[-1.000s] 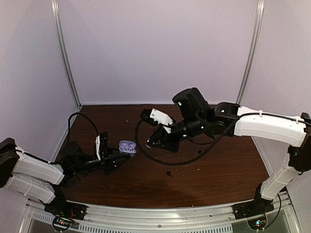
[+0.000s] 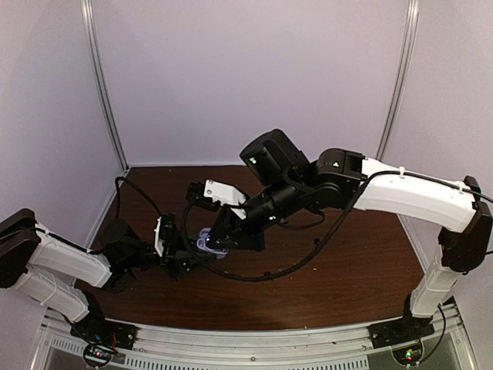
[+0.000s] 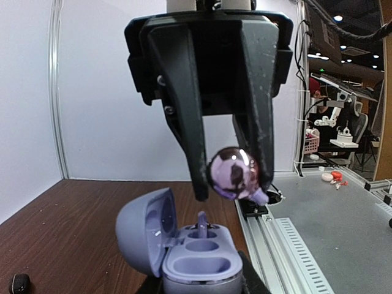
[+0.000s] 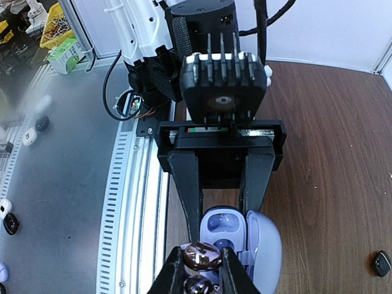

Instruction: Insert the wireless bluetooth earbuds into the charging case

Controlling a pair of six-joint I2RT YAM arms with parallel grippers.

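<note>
The lilac charging case (image 3: 204,269) stands with its lid (image 3: 139,229) raised, and my left gripper is shut on it. Its empty-looking wells (image 3: 201,265) face up in the left wrist view; a thin lilac upright piece (image 3: 202,225) shows at the far well. Above the case, a shiny purple earbud (image 3: 234,173) is caught between the fingertips of my right gripper. It is tilted, its lilac end toward lower right, apart from the case. In the right wrist view the earbud (image 4: 202,256) covers part of the case; a second shiny round shape (image 4: 198,285) beneath it is unclear.
A small black object (image 4: 381,263) lies on the brown table (image 4: 331,184), away from the case. The right arm's cable (image 2: 308,258) loops in front of both grippers. Much of the table's right side is clear.
My right gripper has moved left to the case and now partly covers it in the top view. The left gripper and case have shifted slightly.
</note>
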